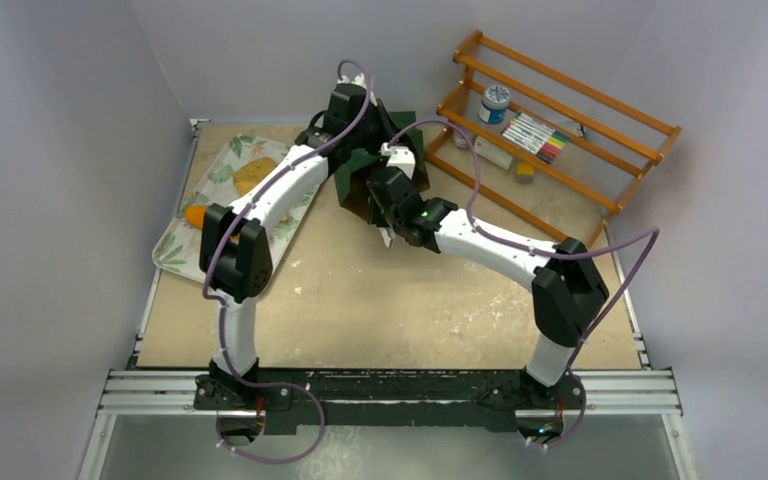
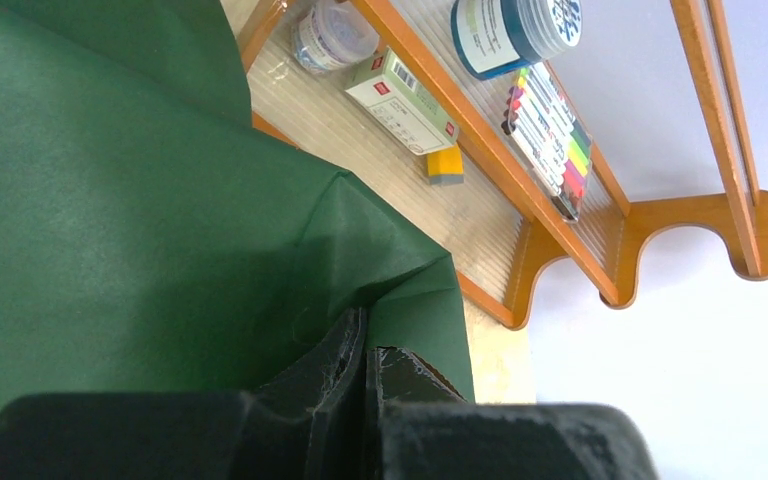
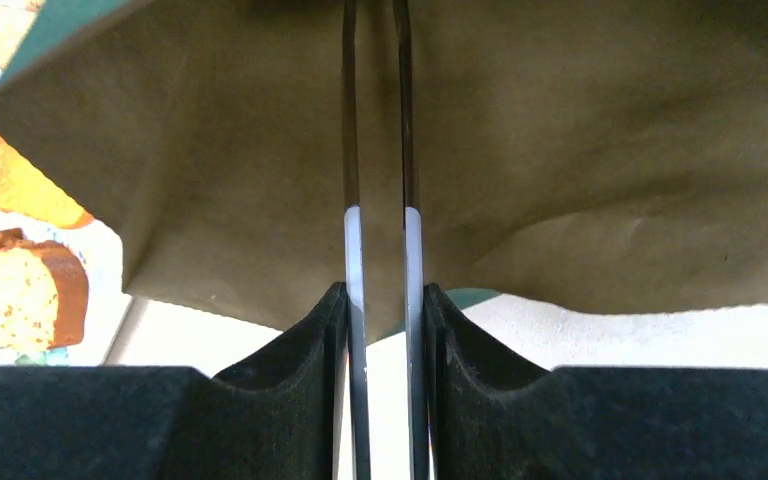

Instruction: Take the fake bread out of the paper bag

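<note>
The green paper bag (image 1: 410,128) is tilted with its brown interior (image 3: 570,130) filling much of the right wrist view. My left gripper is shut on the bag's upper edge, where the paper creases. My right gripper reaches into the bag's mouth with a pair of tongs, its long arms slightly apart, their tips in shadow. I cannot make out bread between them or inside the bag.
A tray (image 1: 175,250) with food pieces, including a yellow one (image 1: 255,172), lies at left. A wooden rack (image 1: 520,210) with jars, markers and boxes stands at back right. The front of the table is clear.
</note>
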